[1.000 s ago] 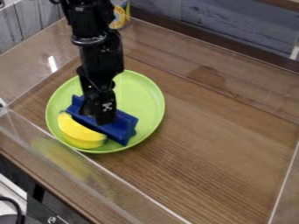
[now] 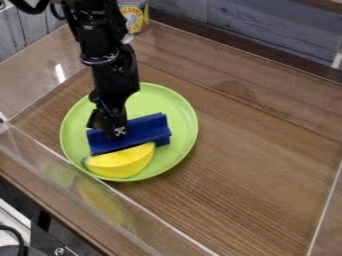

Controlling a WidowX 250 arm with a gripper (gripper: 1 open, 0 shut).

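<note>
A black gripper [image 2: 110, 118] reaches down from the top left onto a blue block [image 2: 139, 130] lying on a green plate [image 2: 164, 105]. A yellow curved piece [image 2: 123, 160], banana-like, lies on the plate just in front of the block. The fingertips are at the block's left part; whether they grip it is hard to make out.
The wooden table [image 2: 247, 150] is clear to the right. A can [image 2: 134, 17] stands at the back, and a clear edge runs along the table's front left.
The plate has shifted right with its contents. The blue block has turned to lie more level, and the yellow piece has moved right, now in front of it.
</note>
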